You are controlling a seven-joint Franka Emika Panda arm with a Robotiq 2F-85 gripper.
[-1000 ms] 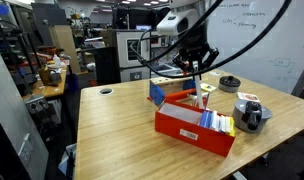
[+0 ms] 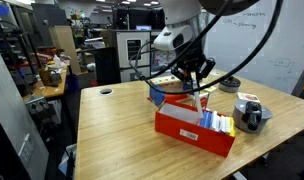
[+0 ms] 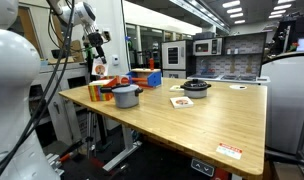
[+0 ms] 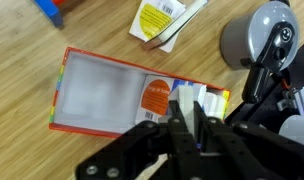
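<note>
My gripper is over the right half of a red box with a pale interior [image 2: 175, 128], pointing down. Its fingers are shut on a thin white item [image 2: 199, 103], which stands upright at the box's opening. From above, the white item [image 4: 187, 101] shows only as a narrow strip, so what it is cannot be told. An orange-and-white packet [image 4: 156, 95] lies in the box beside it. The left part of the box [image 4: 87, 90] is empty. Several upright, colourful book-like things [image 2: 223, 124] fill its right end.
A grey pot [image 2: 252, 115] stands close to the box's right side. Behind the box is a red and blue object [image 2: 157, 95]. A yellow-and-white packet [image 4: 157, 18] lies near the box. The wooden table [image 2: 112, 135] is clear to the left.
The arm has come down and shifted slightly left. The white item has moved a little lower and left with the gripper. The box and pot stay put.
</note>
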